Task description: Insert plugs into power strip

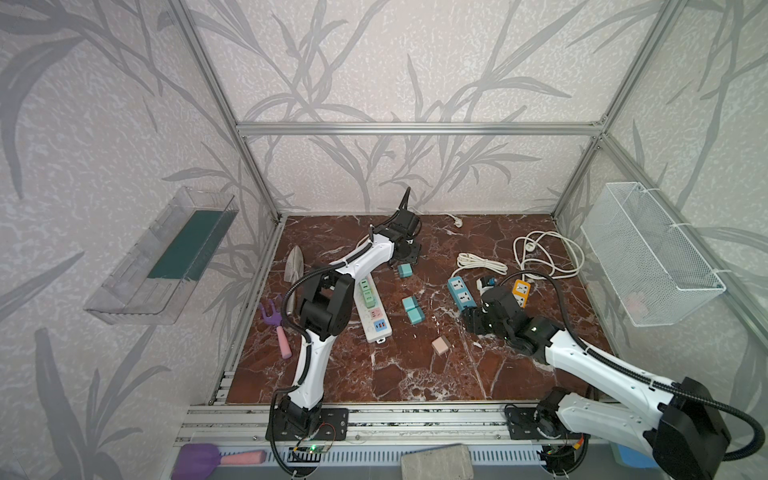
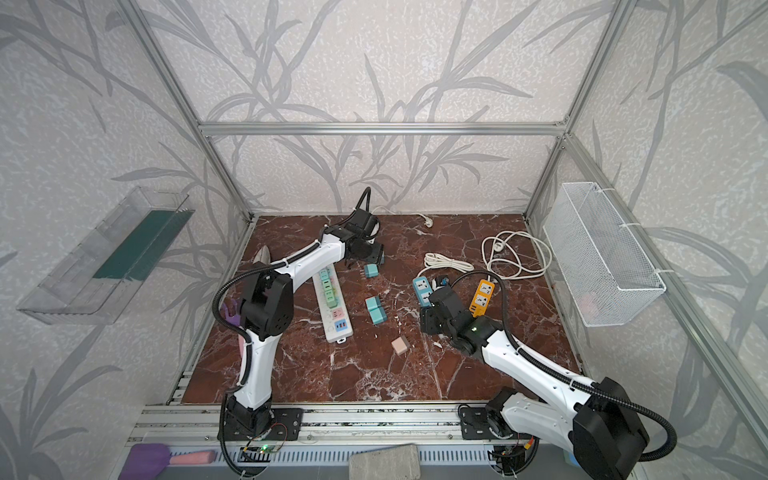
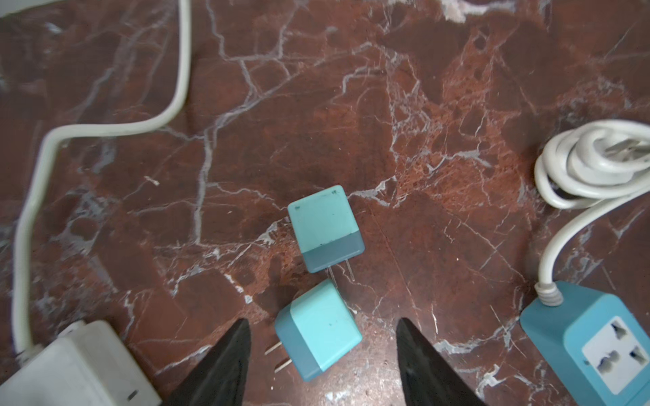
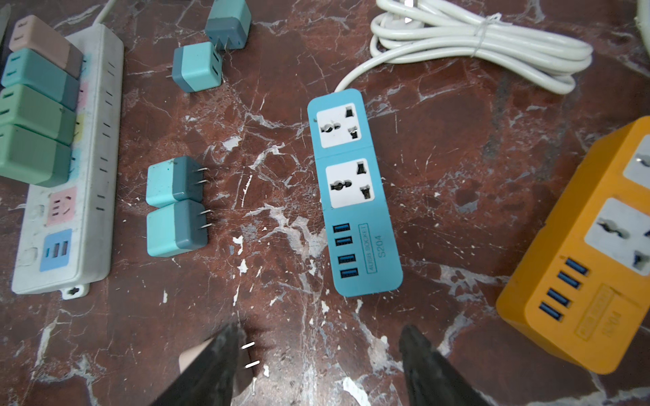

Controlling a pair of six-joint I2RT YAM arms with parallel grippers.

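My left gripper hangs over two teal plugs at the back centre, one behind the other; its fingers are apart, holding nothing. The white power strip carries a row of pink, teal and green plugs. Two more teal plugs lie beside it. My right gripper, fingers apart and empty, is above the front of the blue strip, near a pink plug.
An orange strip and coiled white cables lie on the right. A trowel and purple fork lie on the far left. Baskets hang on the side walls.
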